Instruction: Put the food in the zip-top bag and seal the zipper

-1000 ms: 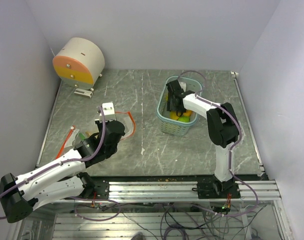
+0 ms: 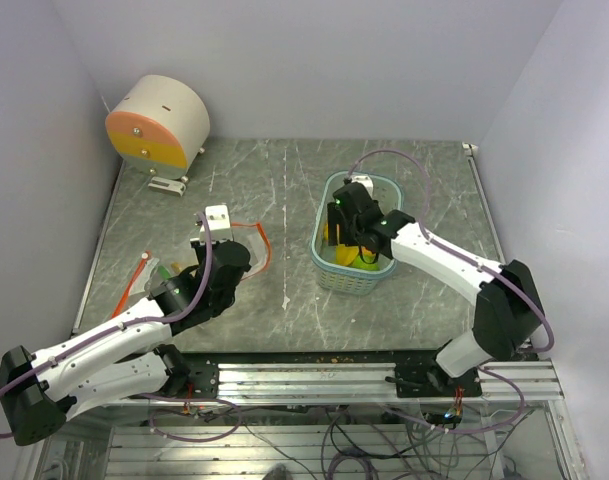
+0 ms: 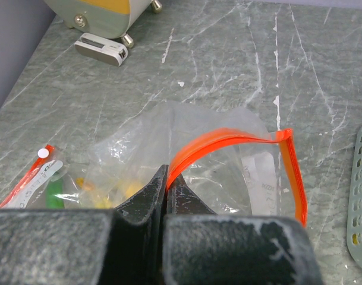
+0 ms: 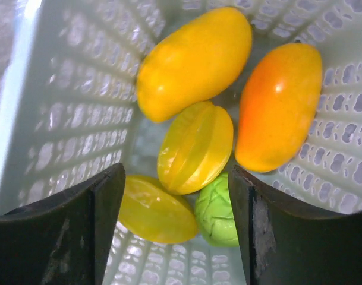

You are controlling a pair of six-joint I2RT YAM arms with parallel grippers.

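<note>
My left gripper is shut on the orange zipper edge of a clear zip top bag [image 3: 258, 178], which lies partly open on the table. My right gripper is inside the plastic basket [image 4: 44, 119], fingers apart, with nothing gripped. Below it lie a yellow mango [image 4: 192, 62], an orange-red mango [image 4: 279, 104], a yellow starfruit [image 4: 192, 145], another yellow piece [image 4: 157, 214] and a green lettuce-like piece [image 4: 216, 219].
A second bag with red zipper [image 3: 26, 184] and yellow and green contents lies at left. A cream and yellow box [image 2: 156, 120] and a small white object [image 3: 101, 48] stand at the back left. Bare table [image 2: 294, 320] shows in front.
The right arm has swung round, its elbow moving toward the front right, with the gripper still over the basket. The left arm has not moved.
</note>
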